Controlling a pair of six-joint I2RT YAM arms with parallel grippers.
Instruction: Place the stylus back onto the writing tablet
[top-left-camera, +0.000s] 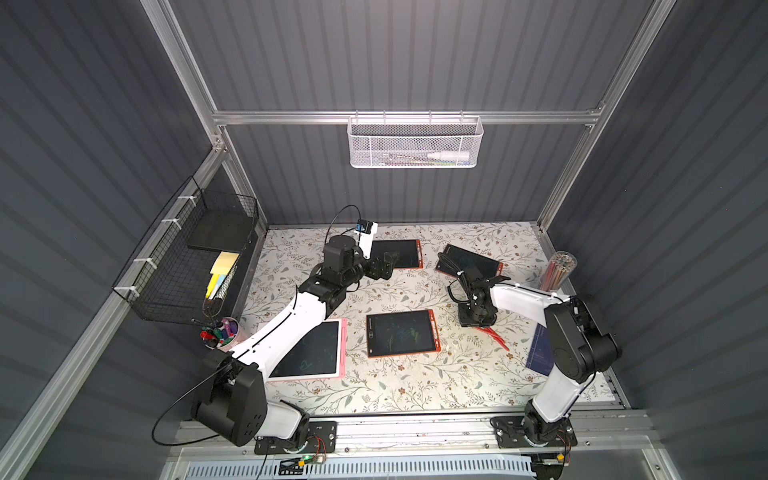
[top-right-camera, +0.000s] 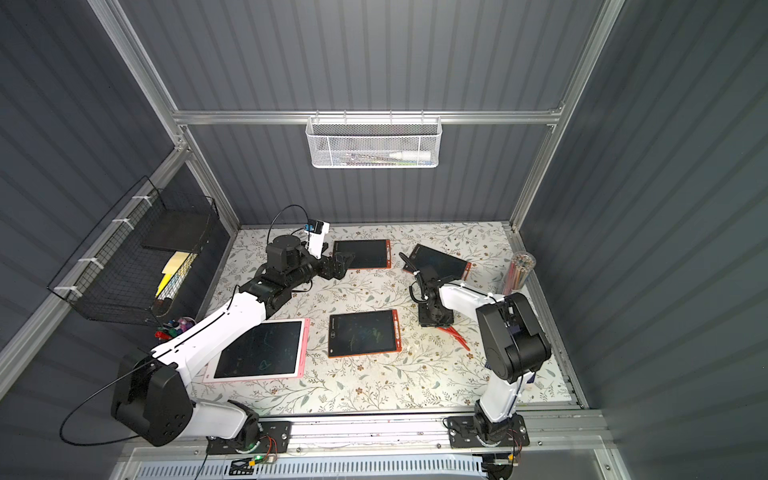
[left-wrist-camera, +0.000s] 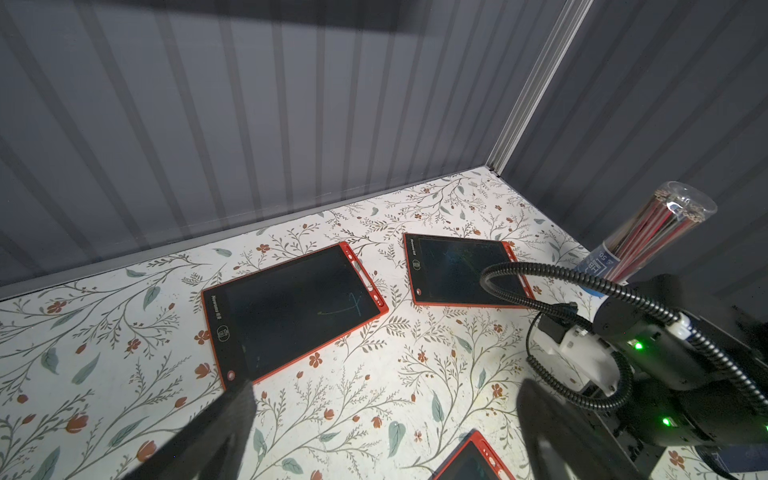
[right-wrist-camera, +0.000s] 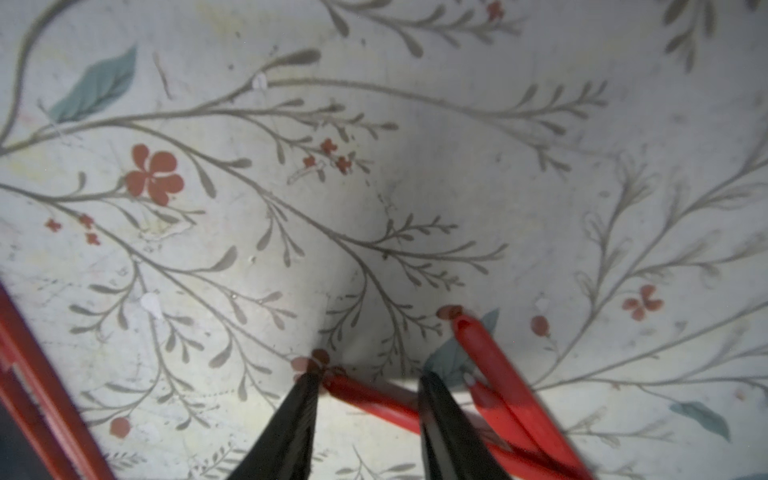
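Note:
Red styluses (top-left-camera: 497, 340) lie in a loose cluster on the patterned tabletop, right of the middle red-edged writing tablet (top-left-camera: 401, 333). In the right wrist view, the end of one red stylus (right-wrist-camera: 374, 398) lies across the gap of my right gripper, whose fingers stand apart with room around it. Two more red styluses (right-wrist-camera: 516, 388) lie beside the right finger, partly overlapping the first. My left gripper is open and empty, held above the table at the back left, near the back-left tablet (left-wrist-camera: 292, 312).
Another red-edged tablet (top-left-camera: 472, 261) lies behind the right arm. A pink-edged tablet (top-left-camera: 344, 348) sits partly under the left arm. At the right stand a clear cup of red sticks (top-left-camera: 557, 272) and a dark blue book (top-left-camera: 541, 350). Bare table surrounds the styluses.

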